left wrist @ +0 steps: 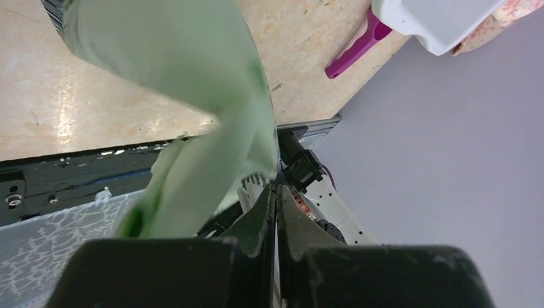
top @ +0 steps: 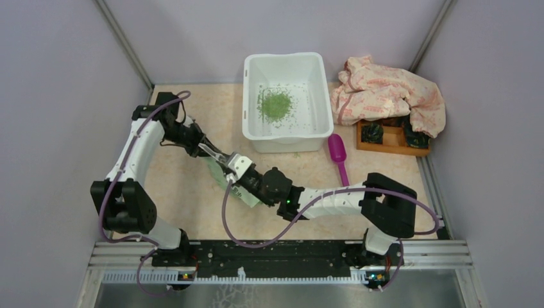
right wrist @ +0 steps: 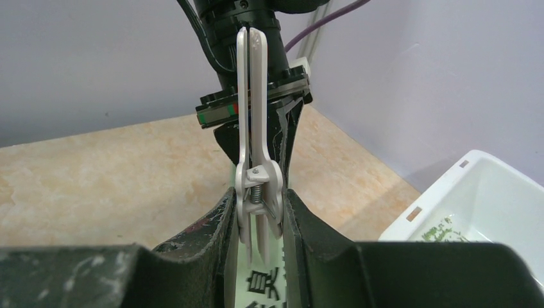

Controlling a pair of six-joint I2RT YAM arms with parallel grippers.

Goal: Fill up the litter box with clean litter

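A light green litter bag (left wrist: 160,38) hangs crumpled beneath both grippers, partly hidden by the arms from above. My left gripper is shut at the bag; in its wrist view the bag is blurred, and I see nothing clearly between its fingertips. My right gripper is shut on a white clip-like tool with a spring (right wrist: 256,183), held upright in front of the left gripper. The white litter box (top: 256,131) stands at the back centre with a patch of green litter (top: 276,106) inside.
A purple scoop (top: 337,149) lies right of the box. At the back right are a wooden tray (top: 391,147) with dark bags and a pink patterned cloth (top: 385,90). The table is bare at the front right and left.
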